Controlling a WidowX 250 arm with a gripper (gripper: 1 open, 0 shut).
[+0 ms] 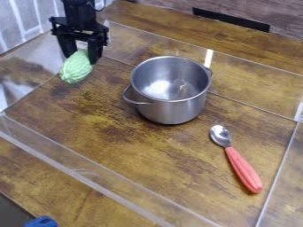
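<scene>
My black gripper (78,44) is at the upper left, shut on a pale green oblong object (76,66) that hangs just beneath it. To the right of it a steel pot (168,104) with side handles stands on the wooden table (130,168); its inside looks empty. A spoon with a red handle (243,167) lies at the right, below the pot.
A small blue object (41,221) shows at the bottom left edge. The table's lower middle and upper right are clear. Pale translucent edges cross the left side and the right.
</scene>
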